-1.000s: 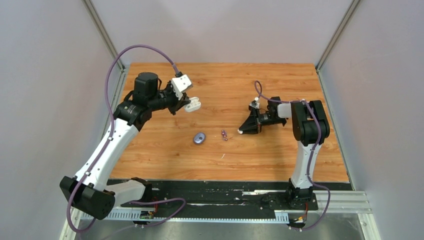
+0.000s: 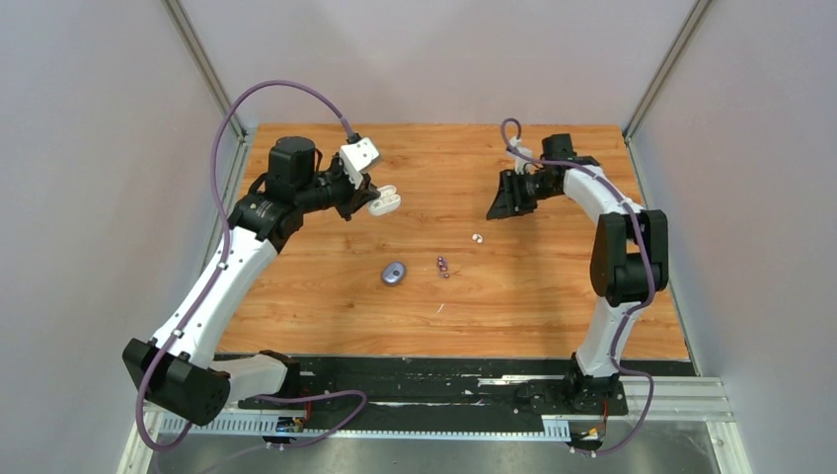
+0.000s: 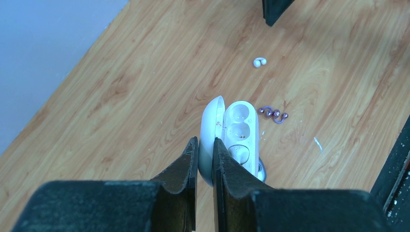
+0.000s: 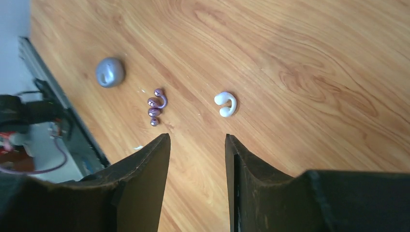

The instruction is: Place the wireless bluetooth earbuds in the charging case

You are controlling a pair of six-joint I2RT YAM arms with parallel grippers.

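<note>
The white charging case (image 3: 240, 128), lid up, one earbud in it and its other hollows empty, hangs above the table in my left gripper, whose fingers are shut on the lid. From above, the case (image 2: 385, 201) shows just beyond that gripper. A white earbud piece (image 4: 226, 104), curved with two round ends, lies on the bare wood. My right gripper is above the table to the right of it, fingers parted, nothing between them. In the top view the white earbud (image 2: 478, 238) lies left of and nearer the front than the right gripper (image 2: 498, 212).
A purple pair of earbuds (image 2: 443, 267) lies on the table's middle, with a grey-purple oval case (image 2: 394, 274) left of it. A thin white scrap (image 3: 318, 143) rests nearer the front. The back and the front right of the wood are clear.
The right gripper, earlier down at the white earbud, has opened and moved toward the back, leaving the earbud on the table. The left gripper and white case have barely shifted.
</note>
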